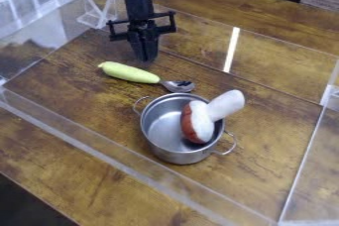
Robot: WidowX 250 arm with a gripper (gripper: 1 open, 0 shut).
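My black gripper [149, 50] is at the upper middle, behind a pale green elongated object [129, 72] that lies slanted on the wooden table, with a silver spoon [177, 86] at its right end. The fingertips look close together, with nothing visible between them. A steel two-handled pot [169, 144] stands at the lower middle, holding a red-and-white mushroom-shaped object [196, 123] with a white stem [227, 104] that reaches past its rim.
Clear panels border the wooden work surface [73, 141] on the left, front and right. A white strip [232, 50] lies at the back right. Bare wood surrounds the pot on the left and right.
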